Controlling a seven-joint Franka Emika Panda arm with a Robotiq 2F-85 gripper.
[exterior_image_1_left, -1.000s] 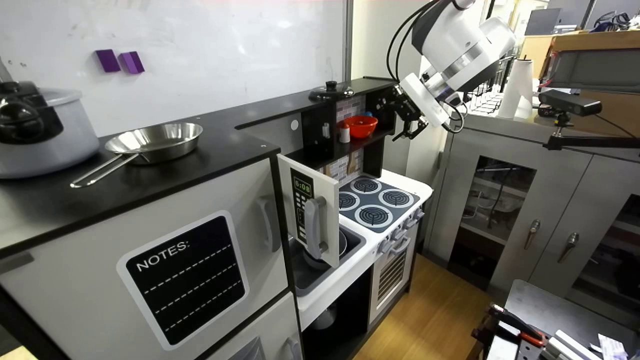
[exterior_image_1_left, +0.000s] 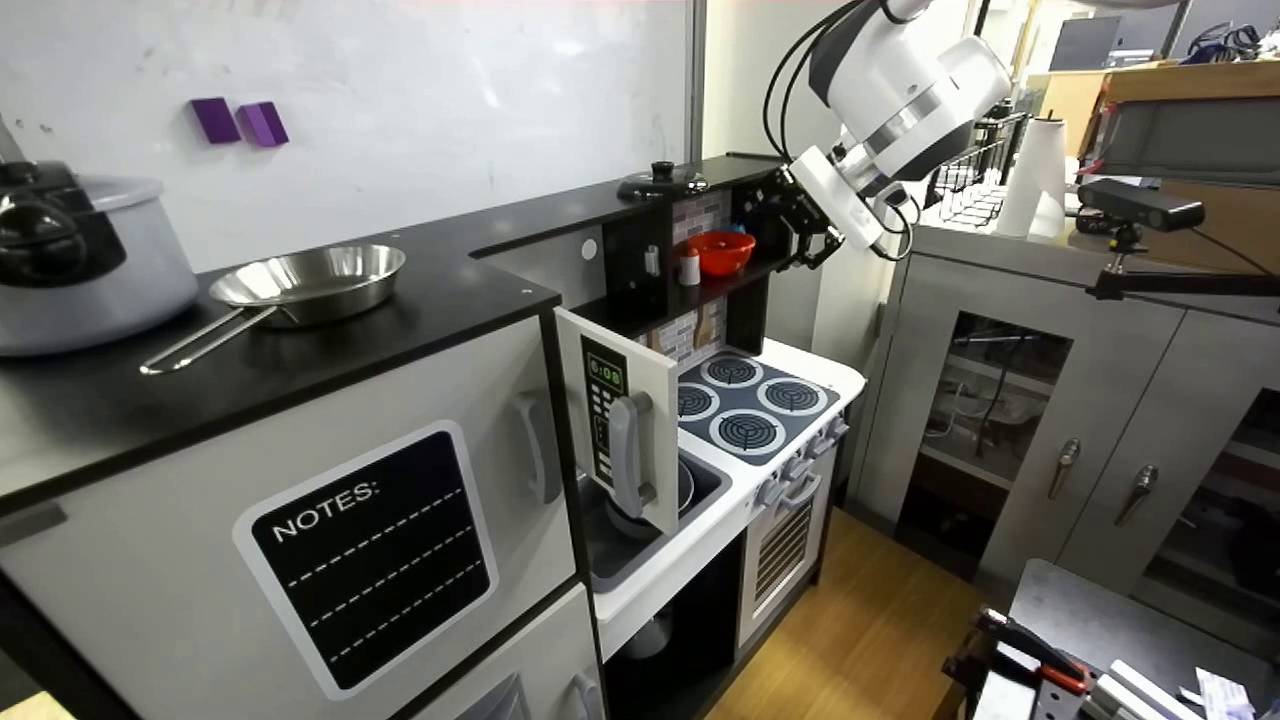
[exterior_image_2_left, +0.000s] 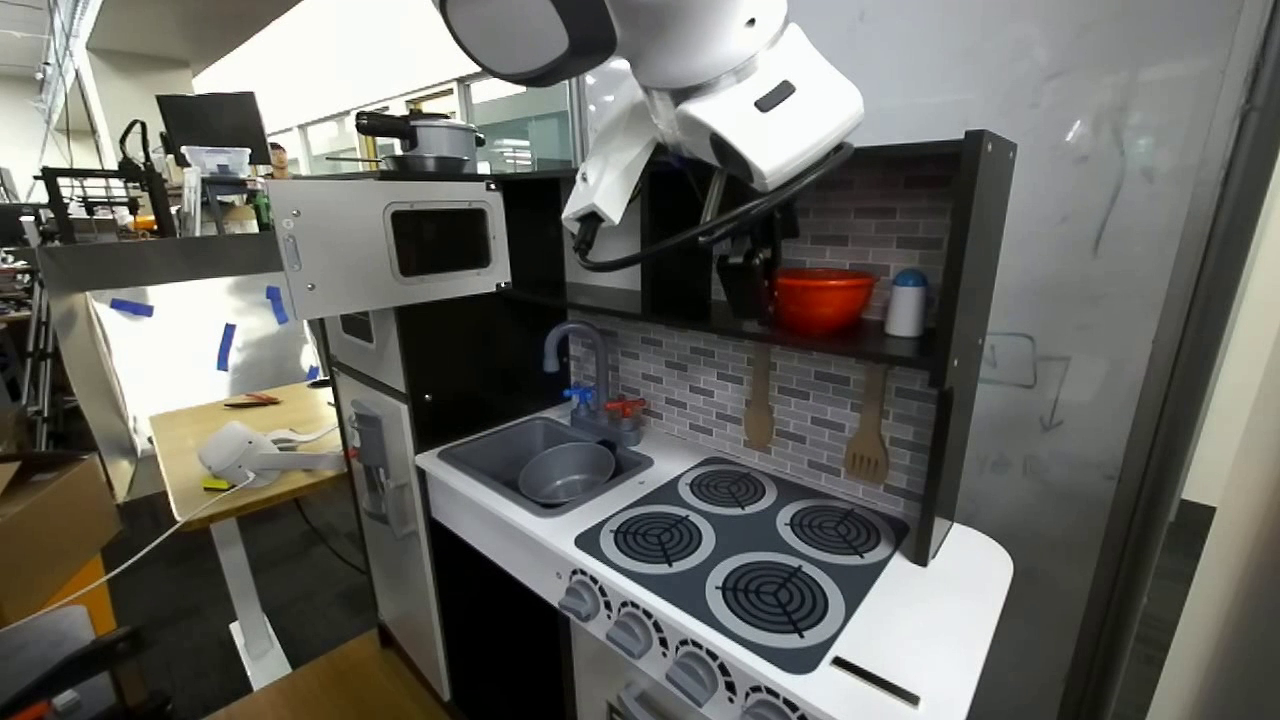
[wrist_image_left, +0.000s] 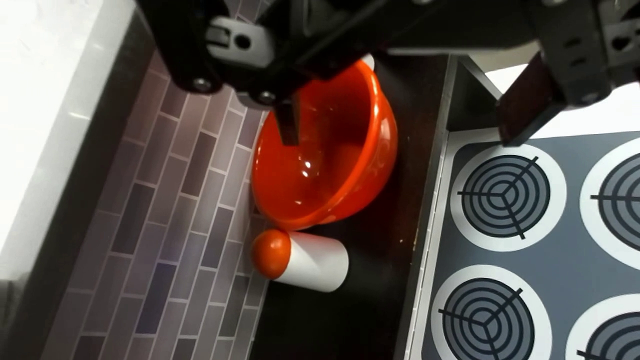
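An orange-red bowl (wrist_image_left: 327, 150) stands on the dark upper shelf (exterior_image_2_left: 696, 314). In the wrist view my open gripper spans part of it: one finger (wrist_image_left: 289, 123) overlaps the bowl's inside, and the other finger (wrist_image_left: 528, 105) lies out past the shelf's front edge. Nothing is held between them. Exterior view 1 has the gripper (exterior_image_1_left: 806, 258) just to the right of the bowl (exterior_image_1_left: 721, 250). Whether any finger touches it, I cannot tell. A white shaker with an orange top (wrist_image_left: 315, 261) is close beside the bowl.
A blue-topped shaker (exterior_image_2_left: 908, 302) stands on the bowl's other side. The shelf has a side wall (exterior_image_2_left: 967, 348) at its end. Below are the stove burners (exterior_image_2_left: 776, 596), hanging wooden utensils (exterior_image_2_left: 867, 444) and a sink holding a grey pan (exterior_image_2_left: 566, 472). The burners are bare.
The arm and gripper have shifted slightly left in exterior view 1, closer to the bowl and shelf. The bowl and shaker have not visibly moved.
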